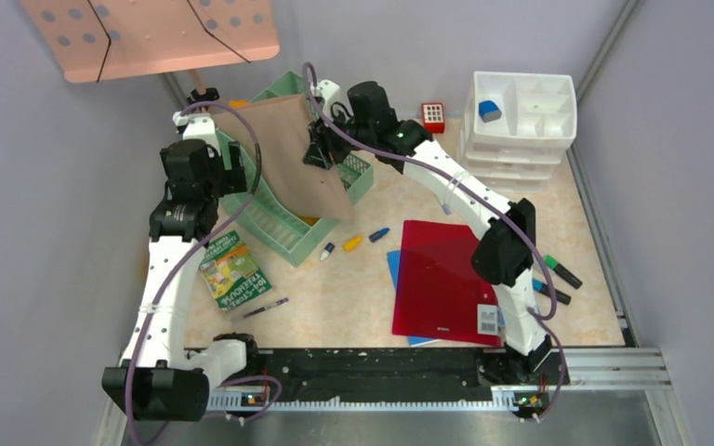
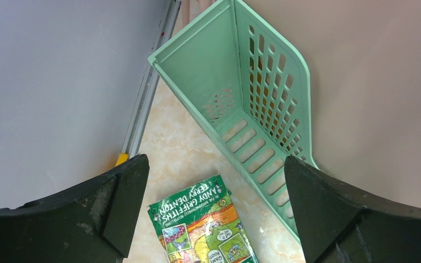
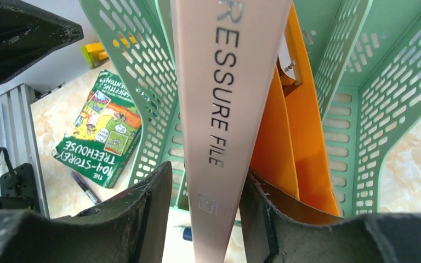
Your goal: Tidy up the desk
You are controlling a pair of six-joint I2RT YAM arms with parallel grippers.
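Note:
A pinkish-beige pressure file (image 1: 288,158) leans inside the green divided rack (image 1: 284,243), its lettered spine (image 3: 219,109) facing up in the right wrist view. My right gripper straddles that spine with parted fingers. A gap shows on the left side of the spine; the right finger (image 3: 260,213) is close to or touching the other side. An orange folder (image 3: 307,137) stands beside the file in the rack. My left gripper is open and empty at the rack's left side, above an empty compartment (image 2: 257,150).
On the table lie a green comic book (image 1: 233,270), a pen (image 1: 266,308), small caps (image 1: 353,243), a red folder (image 1: 446,279) over a blue one and markers (image 1: 562,271). White drawers (image 1: 521,111) stand back right. A pink music stand (image 1: 153,32) overhangs the back left.

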